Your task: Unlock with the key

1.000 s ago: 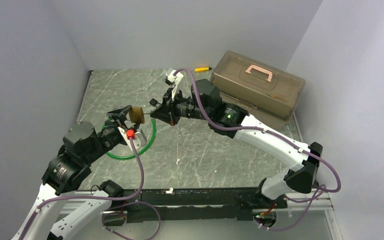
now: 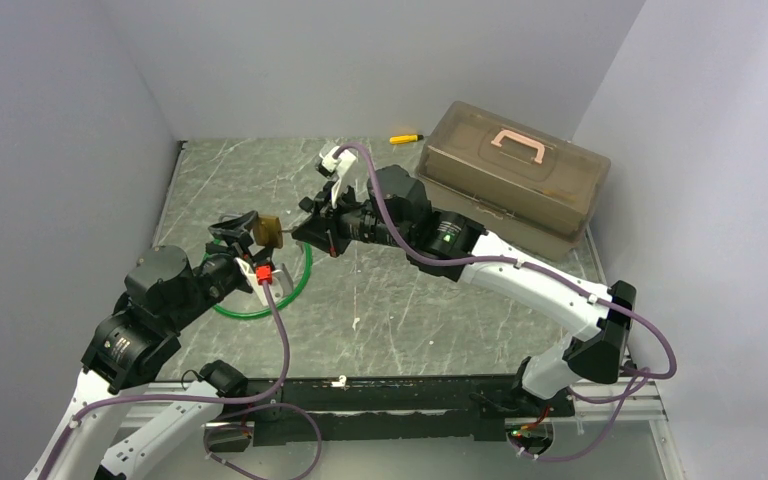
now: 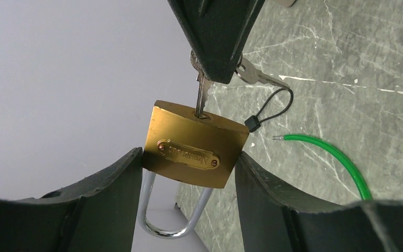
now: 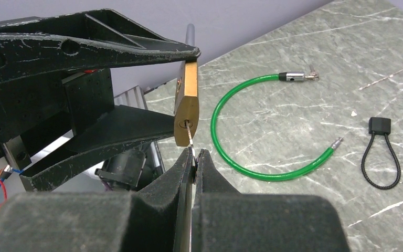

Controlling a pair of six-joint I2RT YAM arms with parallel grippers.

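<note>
A brass padlock (image 3: 194, 147) is held off the table, its steel shackle (image 3: 168, 233) hanging below the body in the left wrist view. My left gripper is shut on the two narrow sides of its body. The keyhole faces my right gripper, whose fingers are shut on a silver key (image 3: 203, 94). The key's blade tip reaches into the keyhole, with much of the blade still outside the body. A second key (image 3: 257, 76) dangles beside the right gripper's fingertips. Both shackle legs meet the body's underside, one partly hidden by a left finger.
On the table below lie a green cable lock (image 4: 262, 176) and a black cord loop (image 4: 380, 152). A brown toolbox (image 2: 515, 165) stands at the back right, near a yellow-handled tool (image 2: 406, 139). The table's middle front is clear.
My right gripper has shifted slightly to the left with the key. The padlock and left gripper have moved a little left as well.
</note>
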